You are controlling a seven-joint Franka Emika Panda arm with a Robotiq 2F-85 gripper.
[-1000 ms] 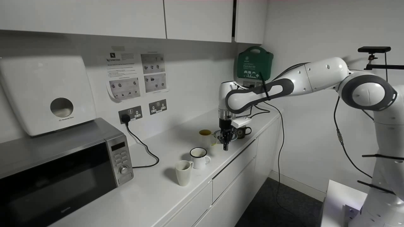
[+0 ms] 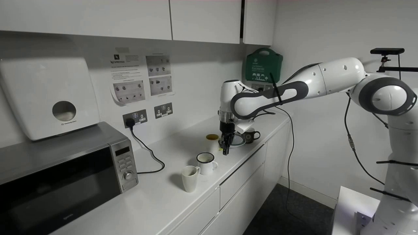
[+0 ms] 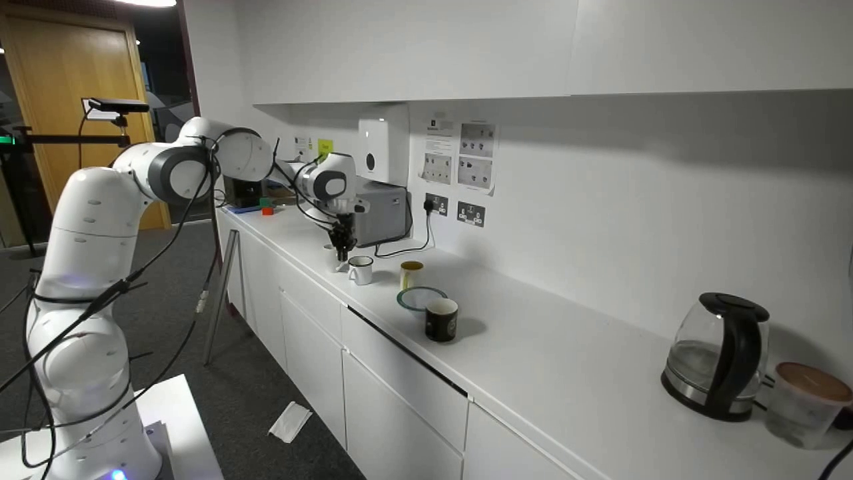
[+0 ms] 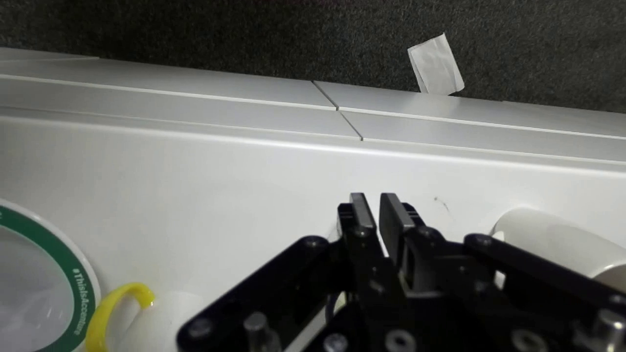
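Note:
My gripper [image 2: 225,151] points down above the counter, nearer the front edge than the mugs beside it. In the wrist view a narrow gap parts the fingertips of the gripper, with nothing between them. The white mug with a dark rim [image 2: 205,167] stands close by and is mostly hidden behind my fingers in the wrist view. A taller white mug [image 4: 554,240] lies to the right there. The mug with a yellow inside [image 3: 411,276] shows its yellow handle [image 4: 99,325] at lower left, beside a green-rimmed plate [image 4: 80,293].
A black mug [image 3: 440,327] stands beyond the plate. The microwave [image 2: 58,176] takes up the counter's left end in exterior view 1. A kettle [image 3: 716,360] and a lidded tub [image 3: 804,408] stand far right in exterior view 2, with bare counter [image 3: 544,344] before them.
In exterior view 1 my gripper has shifted left and slightly upward, away from the plate and closer to the dark-rimmed mug. The wrist has turned. The mugs have not moved.

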